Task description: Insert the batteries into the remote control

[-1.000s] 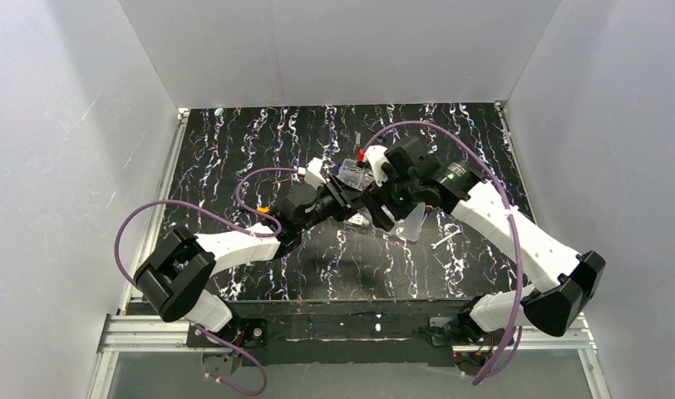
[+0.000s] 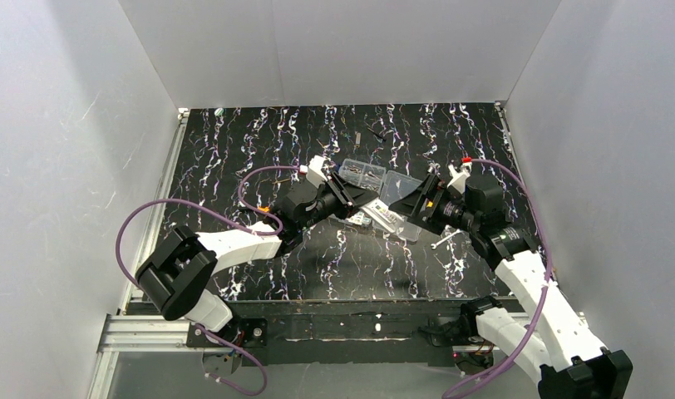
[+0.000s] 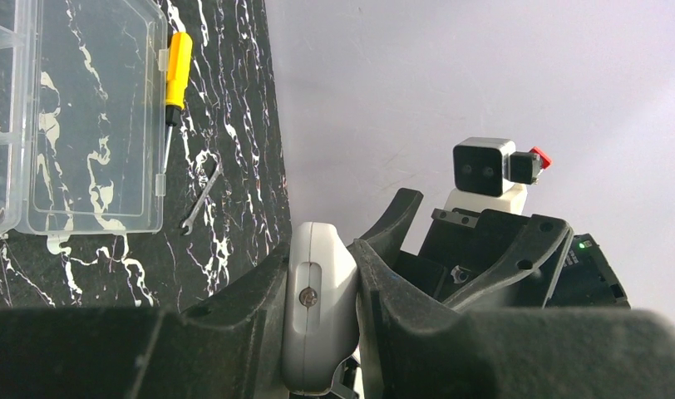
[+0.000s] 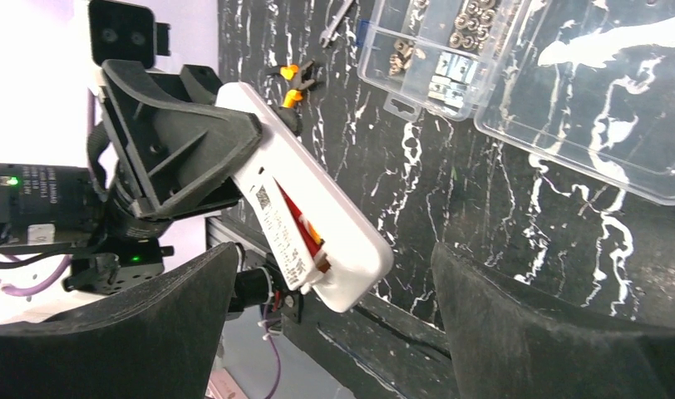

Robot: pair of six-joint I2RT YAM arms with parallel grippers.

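The white remote control (image 4: 338, 220) is held in the air over the table, with my left gripper shut on its far end. A narrow label-bearing white piece (image 4: 280, 224) lies along its open side; whether it is a loose cover cannot be told. Red and yellow (image 4: 309, 231) shows in the gap beside it, perhaps a battery, partly hidden. In the left wrist view, the remote (image 3: 319, 307) appears end-on between the fingers. My right gripper (image 2: 411, 206) faces the remote's free end, open and empty, its two fingers (image 4: 164, 312) wide apart. Loose batteries cannot be made out.
Under the grippers lies an open clear plastic case (image 4: 567, 158) with small metal parts in its compartments. A yellow screwdriver (image 3: 178, 71) and a wrench (image 3: 203, 198) rest to its right. Pliers (image 4: 294, 83) lie left. The front table strip is clear.
My right gripper has drawn back to the right from the remote, with its wrist tilted differently. The left arm and the remote stay nearly still.
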